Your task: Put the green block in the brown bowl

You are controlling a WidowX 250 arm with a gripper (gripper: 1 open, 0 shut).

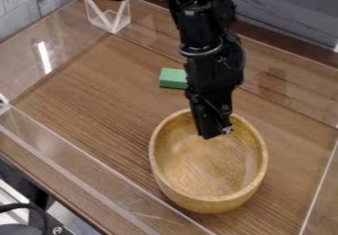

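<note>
The green block (173,78) lies on the wooden table just left of the arm, behind the bowl, and the arm covers its right part. The brown bowl (172,160) stands at the front right, its inside empty as far as it shows. My gripper (211,132) is over the bowl's far rim, pointing down. Its fingers are dark and small here, so how they stand cannot be made out. No green shows at the fingertips.
A clear, angular plastic object (109,15) stands at the back left. Black cables and a dark device (24,219) sit at the lower left corner. The table's left and middle (79,101) are bare.
</note>
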